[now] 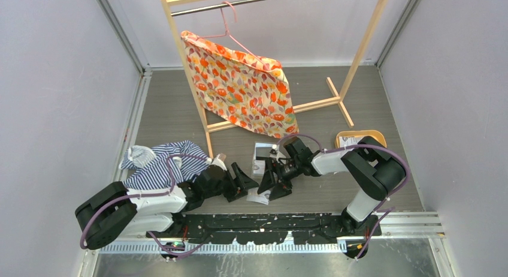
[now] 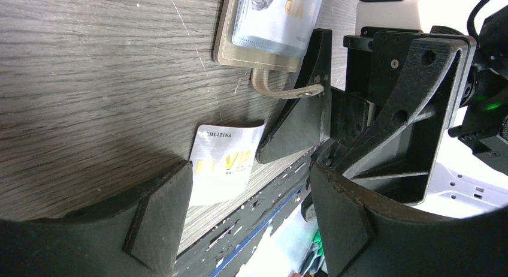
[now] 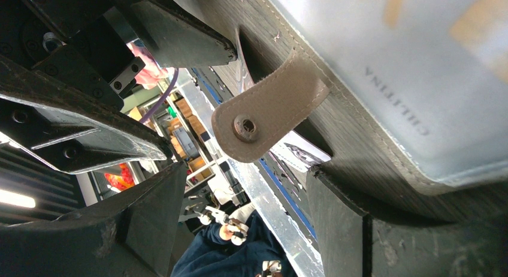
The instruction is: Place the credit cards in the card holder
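A white card [image 1: 258,196] with gold print lies near the table's front edge, its printed face [image 2: 224,160] up. Its edges look raised, with one corner [image 3: 302,157] by a right fingertip. Beyond it is the beige card holder [image 2: 239,54] with clear pockets and a loose strap [image 3: 269,112] pointing toward the card. My left gripper is open low over the card, one finger [image 2: 162,211] against its left edge. My right gripper has its fingers apart, one fingertip at the card's opposite edge; nothing is clamped between them.
A yellow tray [image 1: 381,135] with cards stands at the right. Striped cloth [image 1: 153,169] lies at the left beside the left arm. A wooden rack [image 1: 314,105] with a floral cloth [image 1: 239,88] stands behind. Both grippers are close together.
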